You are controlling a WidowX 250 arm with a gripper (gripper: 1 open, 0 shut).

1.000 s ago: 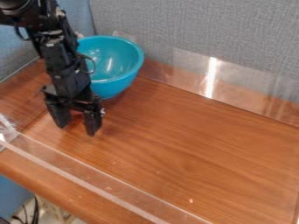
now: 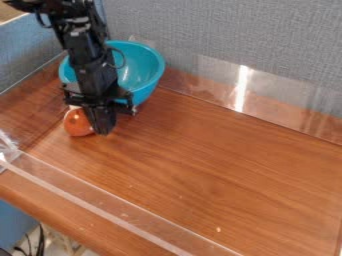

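My black gripper (image 2: 102,121) hangs low over the wooden table at the left rear, just in front of a turquoise bowl (image 2: 143,62). An orange round object (image 2: 78,123) sits on the table beside the gripper, on its left and partly behind it. The gripper looks shut, and I see nothing held between its fingers, though they are small and dark.
The table (image 2: 214,180) is clear across the middle and right. A textured grey wall with a clear strip along its foot borders the back. A clear object lies at the left edge, and cables show below the table's front left.
The gripper has risen since a second ago and shifted slightly right, uncovering more of the orange object. The bowl looks unmoved.
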